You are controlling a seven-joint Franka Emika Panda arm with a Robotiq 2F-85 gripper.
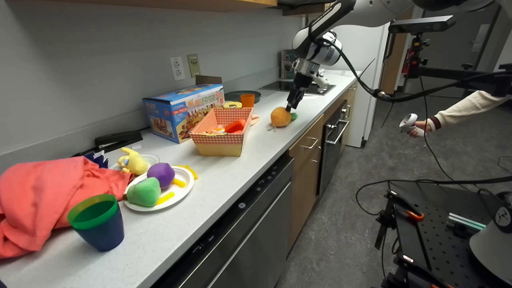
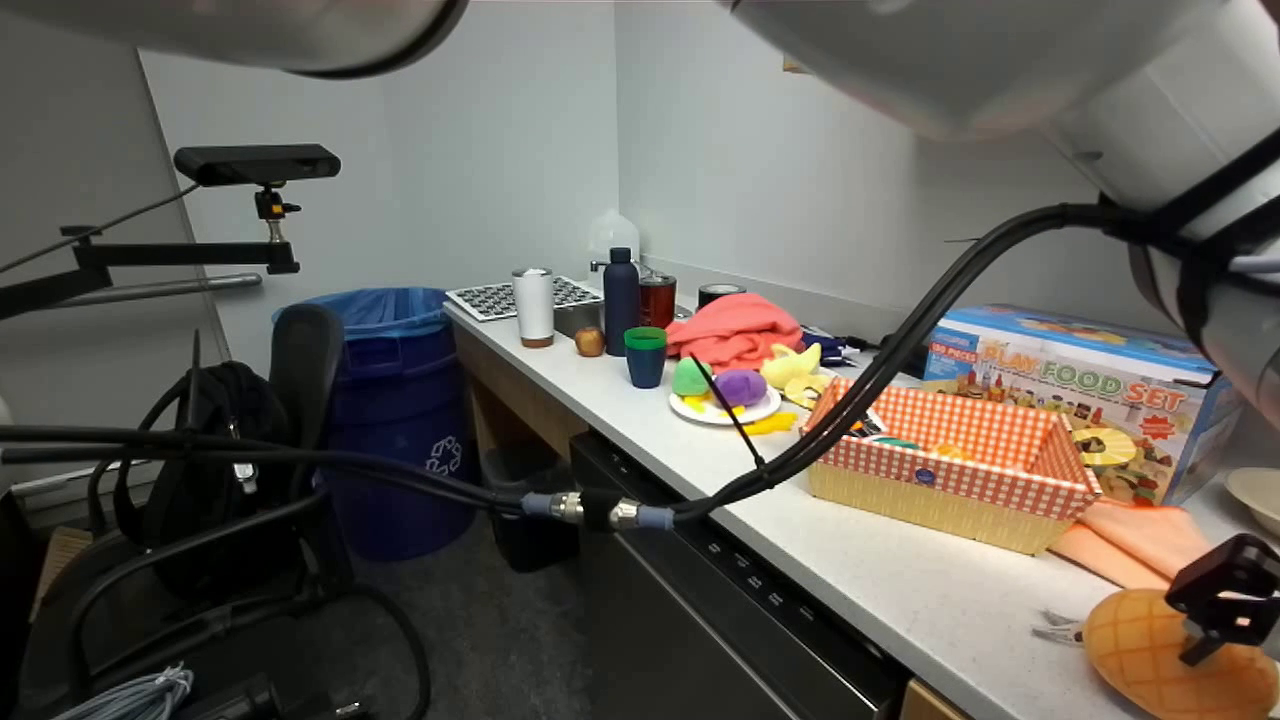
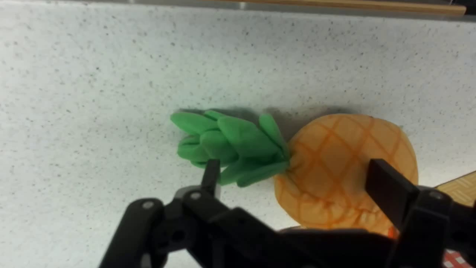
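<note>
On the pale speckled counter lies a plush pineapple [image 3: 328, 176] with an orange cross-hatched body and green leaves [image 3: 236, 143]. My gripper is open just over it, its two fingers spread wide. In the wrist view one finger [image 3: 210, 178] stands beside the leaves and the other overlaps the orange body; whether either touches the plush I cannot tell. In exterior view 1 the gripper [image 1: 293, 106] points down at the leaf side of the pineapple [image 1: 280, 117]. Only part of the gripper shows at the right edge of exterior view 2, in front of the pineapple [image 2: 1134, 636].
A checked basket [image 1: 218, 144] with play food stands close by, before a play food box [image 1: 180, 113]. Farther along are a plate [image 1: 185, 189] with plush food, a cup [image 1: 98, 225] and a red cloth [image 1: 53, 192]. A fork [image 2: 1058, 626] lies beside the pineapple. The counter's front edge is near.
</note>
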